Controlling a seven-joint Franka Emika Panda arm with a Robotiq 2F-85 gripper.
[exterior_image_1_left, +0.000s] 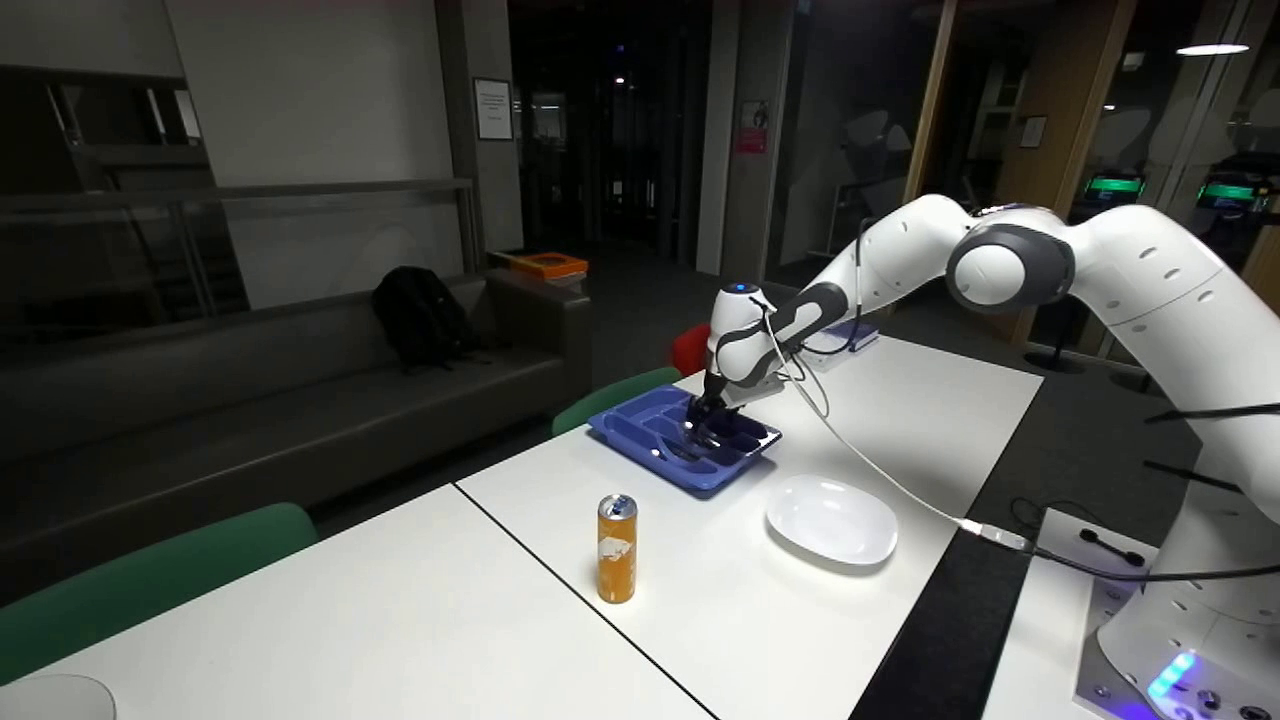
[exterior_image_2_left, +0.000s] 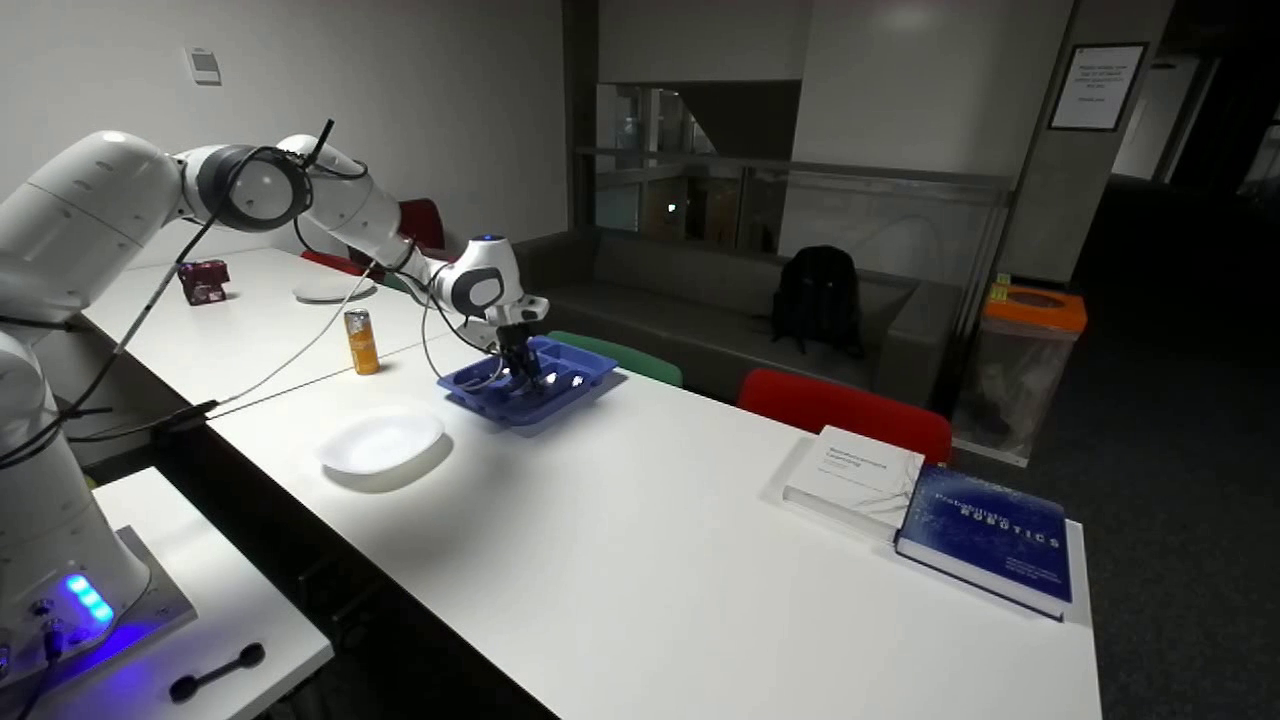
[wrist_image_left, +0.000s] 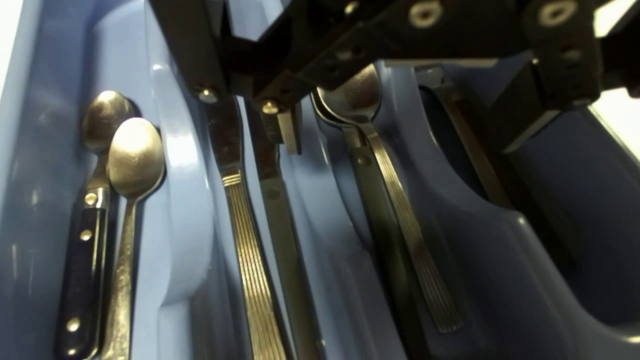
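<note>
My gripper is open over the blue cutlery tray (exterior_image_1_left: 645, 460), its fingers reaching down among the compartments. Nothing is held between them. In the wrist view, the left fingertip (wrist_image_left: 290, 131) is beside a dark-handled knife (wrist_image_left: 282, 222), close to a ridged-handle knife (wrist_image_left: 249, 258). The right fingertip (wrist_image_left: 528, 114) hangs over the darker right-hand compartment. Between the fingers, lower down, lies a ridged-handle spoon (wrist_image_left: 399, 192) on another utensil. Two small spoons, one plain metal (wrist_image_left: 135, 159) and one black-handled (wrist_image_left: 84, 270), occupy the left compartment. Whether either fingertip touches cutlery, I cannot tell.
A white plate (exterior_image_1_left: 833, 520) and an upright orange can (exterior_image_1_left: 617, 550) stand on the table near the tray. Two books, one white (exterior_image_2_left: 852, 474) and one blue (exterior_image_2_left: 986, 528), lie at the far end. Wide table space between plate and books is clear.
</note>
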